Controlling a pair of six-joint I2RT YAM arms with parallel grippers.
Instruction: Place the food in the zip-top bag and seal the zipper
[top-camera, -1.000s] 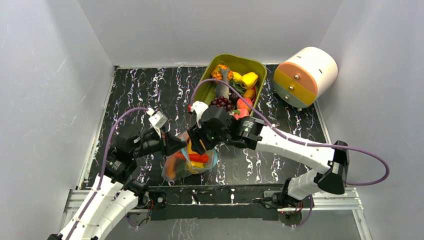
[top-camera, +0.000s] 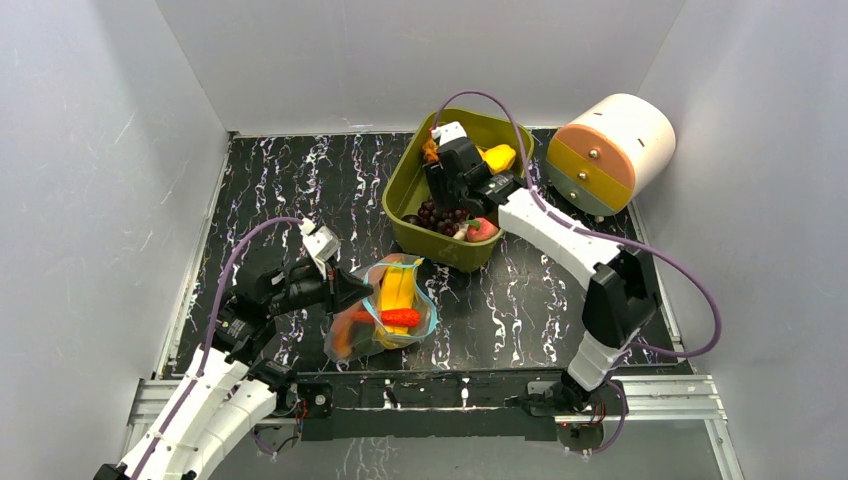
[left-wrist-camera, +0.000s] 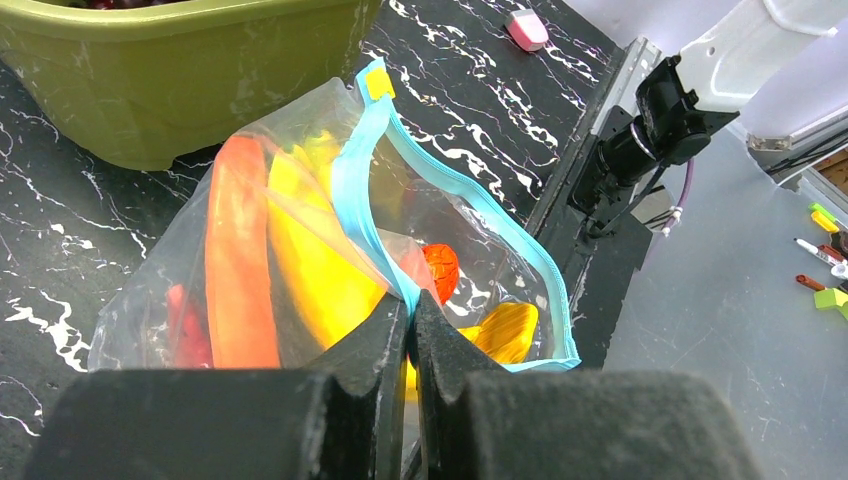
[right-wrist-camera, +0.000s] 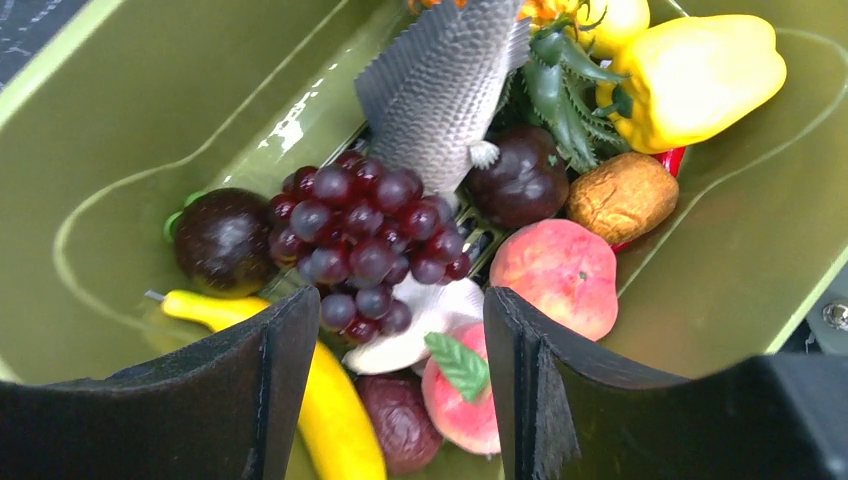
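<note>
The clear zip top bag (top-camera: 345, 338), with its blue zipper edge (left-wrist-camera: 358, 195) and yellow slider (left-wrist-camera: 379, 83), stands with its mouth gaping. Inside it are an orange carrot-like piece (left-wrist-camera: 240, 255), a yellow food piece (left-wrist-camera: 315, 250) and a red piece (left-wrist-camera: 440, 270). My left gripper is shut on the bag's zipper edge. Over the green bin (top-camera: 400, 220), my right gripper is part open with nothing gripped. Beneath its fingers (right-wrist-camera: 290, 340) lie grapes (right-wrist-camera: 370, 220), a peach (right-wrist-camera: 555, 275) and a yellow banana-like piece (right-wrist-camera: 345, 420).
Also in the bin are a fish (right-wrist-camera: 440, 100), a yellow pepper (right-wrist-camera: 695, 80) and a brown potato-like item (right-wrist-camera: 622, 197). A round drawer box (top-camera: 610, 150) stands at the back right. Bare table (top-camera: 520, 310) lies right of the bag.
My right gripper has moved from over the bag's mouth back and up to above the bin. The left arm and the bag have stayed in place.
</note>
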